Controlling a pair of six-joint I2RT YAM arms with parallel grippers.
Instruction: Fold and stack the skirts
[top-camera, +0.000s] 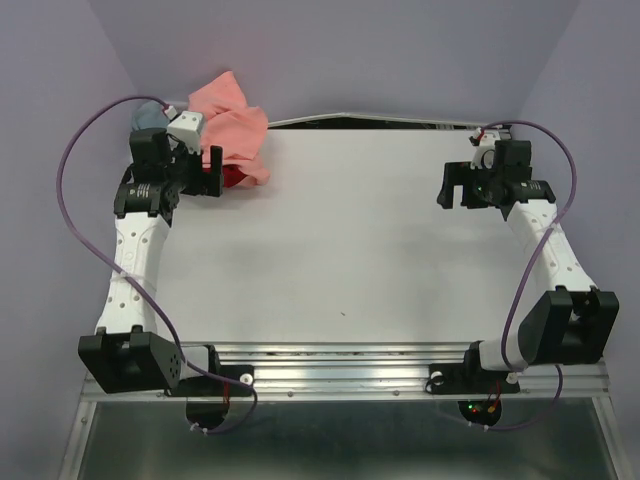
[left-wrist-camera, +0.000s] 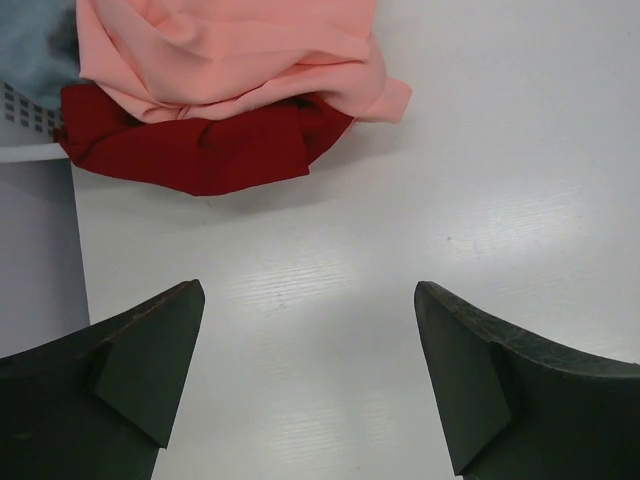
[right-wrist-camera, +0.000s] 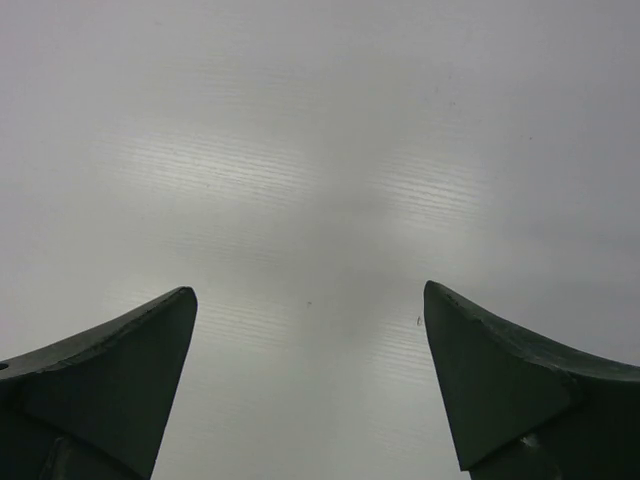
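Note:
Crumpled cloths lie heaped at the back left of the white table: a pink one (left-wrist-camera: 230, 50), a dark red one (left-wrist-camera: 200, 150) partly under it, and a blue-grey one (left-wrist-camera: 35, 50) at the left edge. My left gripper is open above the table just in front of the heap, with bare surface between its fingers. My right gripper stands open over empty table at the right side, nothing between its fingers. Whether each cloth is a skirt I cannot tell from their folds.
The middle and front of the table (top-camera: 330, 250) are clear. A perforated light grey container (left-wrist-camera: 25, 115) sits at the left edge beside the cloths. Walls border the left, back and right; a metal rail runs along the front.

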